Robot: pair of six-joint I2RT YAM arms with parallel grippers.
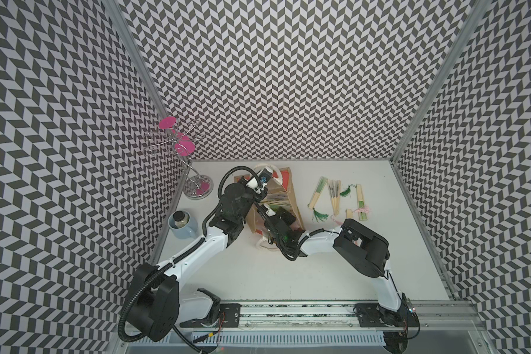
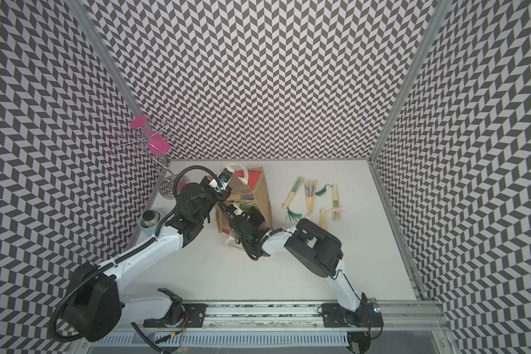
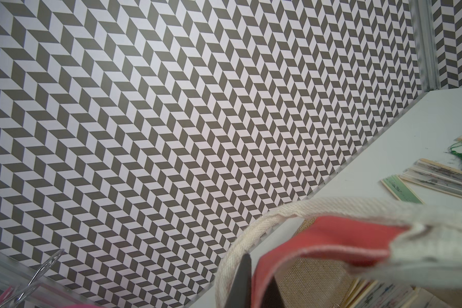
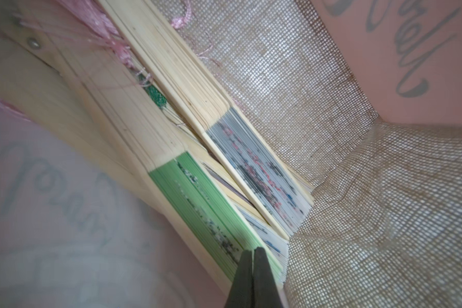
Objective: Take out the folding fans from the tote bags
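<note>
The burlap tote bag [image 1: 295,205] stands open at mid-table. In the left wrist view my left gripper is closed around the red-lined rim [image 3: 338,238], beside the cream handle [image 3: 231,261]. Down inside the bag, my right gripper has its fingertips pressed together with nothing between them. They lie over the far end of a green folding fan [image 4: 202,210], which is outside the fingers. Beside it rests a grey-patterned fan [image 4: 261,169], with more fan sticks partly covered between the two. The overhead views have the bag's interior largely covered by my arms.
Right of the bag lie several removed fans, including a green one [image 1: 318,193], a grey one [image 1: 334,197] and another green one [image 1: 361,203]. A chrome stand with pink discs [image 1: 184,147] and a blue cup [image 1: 183,224] stand at left. The front table is clear.
</note>
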